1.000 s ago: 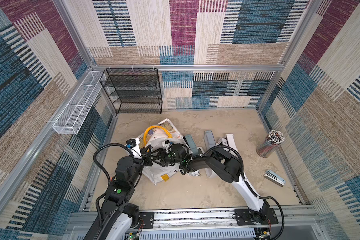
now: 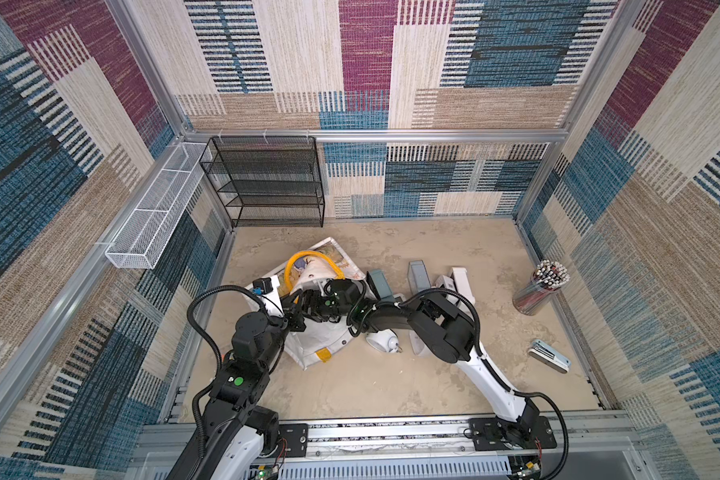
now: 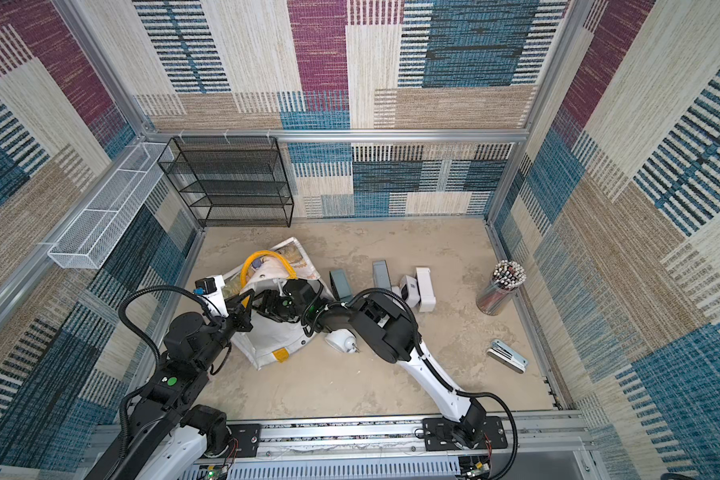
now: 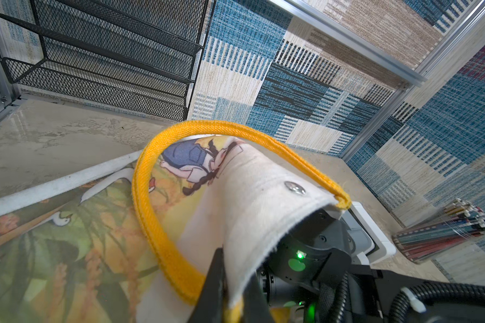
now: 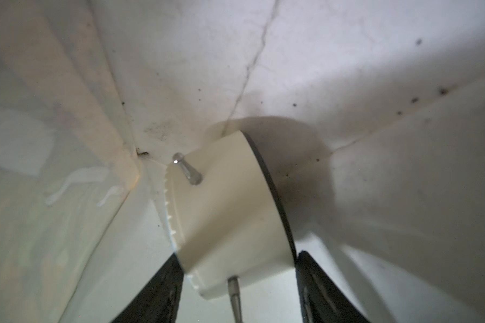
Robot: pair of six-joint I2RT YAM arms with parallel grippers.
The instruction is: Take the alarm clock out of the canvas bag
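The canvas bag (image 2: pixel 312 340) lies at centre-left, its yellow handle (image 4: pixel 142 188) arched over its printed side. My left gripper is shut at the fabric edge and handle; how much is between its fingers is unclear. My right gripper is inside the bag, a finger on either side of the cream-coloured alarm clock (image 5: pixel 221 210), which has small metal feet. The clock rests in a corner of the bag; whether both fingers grip it is unclear. The top views do not show it.
Several grey and white boxes (image 2: pixel 460 284) stand right of the bag, with a white object (image 2: pixel 382 340) in front. A pencil holder (image 2: pixel 532 296) and stapler (image 2: pixel 548 356) are at the right; a wire shelf (image 2: pixel 262 184) is behind.
The right arm has shifted slightly left and toward the back, deeper over the bag. The left arm has stayed almost still.
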